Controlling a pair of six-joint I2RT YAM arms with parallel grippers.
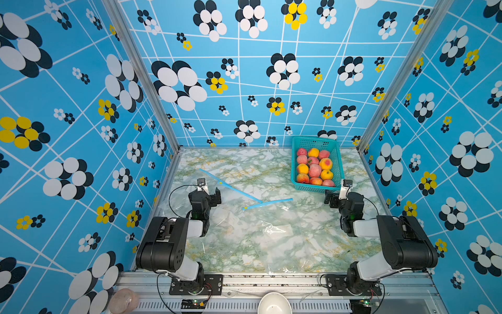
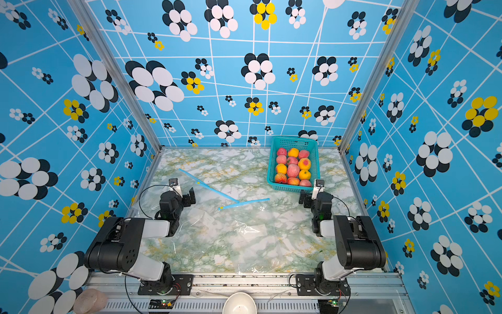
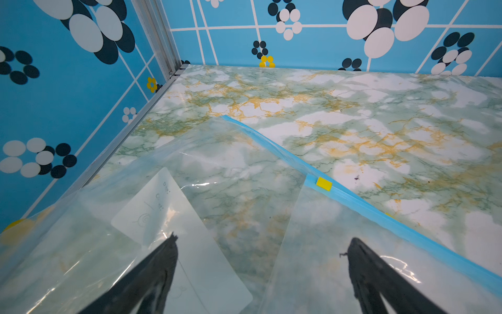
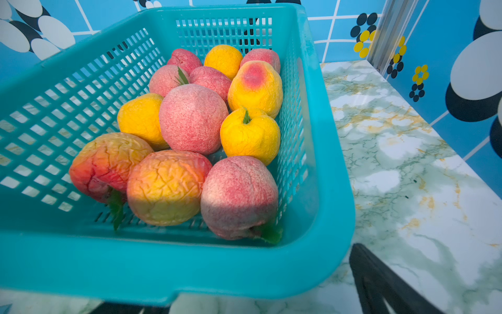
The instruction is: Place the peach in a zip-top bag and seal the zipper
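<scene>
Clear zip top bags with blue zippers [image 1: 268,202] lie flat on the marble table at centre and left; one zipper with a yellow slider [image 3: 323,183] fills the left wrist view. A teal basket [image 4: 324,219] of peaches stands at the back right, pink peaches [image 4: 191,117] among yellow and red ones. My left gripper is open above the bags with nothing between its fingers. My right gripper [image 1: 331,196] is open at the basket's front edge, its fingers partly hidden by the rim in the right wrist view.
The marble table [image 2: 219,162] has bare room at the back centre. Patterned walls and metal posts bound it on three sides. A white bowl [image 1: 274,304] sits below the front rail, between the arm bases.
</scene>
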